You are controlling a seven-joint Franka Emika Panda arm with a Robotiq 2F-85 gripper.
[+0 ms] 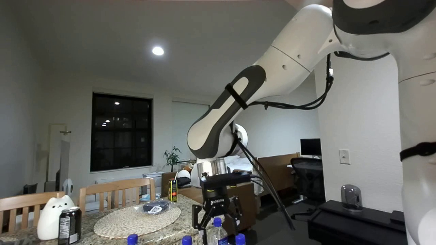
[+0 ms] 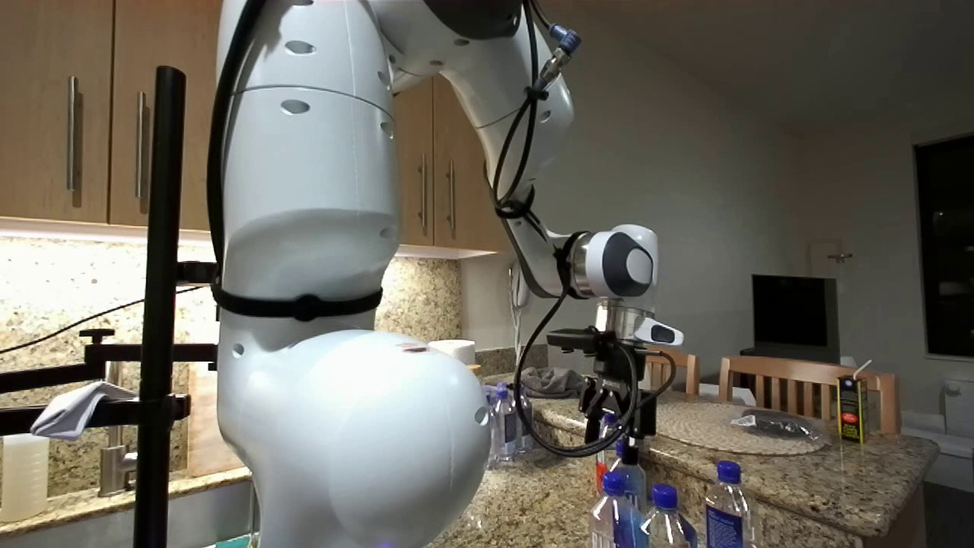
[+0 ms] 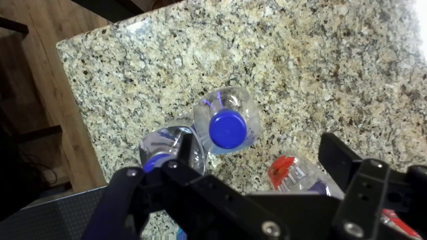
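Note:
My gripper (image 1: 218, 233) points down above the counter with its fingers spread wide, seen also in exterior view 2 (image 2: 619, 428). Between its fingers in exterior view 1 shows a clear water bottle with a blue cap (image 1: 217, 222); nothing is gripped. In the wrist view an upright bottle's blue cap (image 3: 227, 128) lies ahead of the gap between the fingers. A second bottle (image 3: 164, 140) stands against it on the left, partly hidden by a finger. A third bottle (image 3: 298, 174) with a red flower label is partly covered by the right finger.
More blue-capped bottles (image 2: 727, 502) stand close by on the lower counter. The granite (image 3: 300, 68) beyond the bottles is clear, with an edge at left. A raised counter holds a woven mat (image 1: 110, 226), a black can (image 1: 69, 226) and a white cat figure (image 1: 52, 218).

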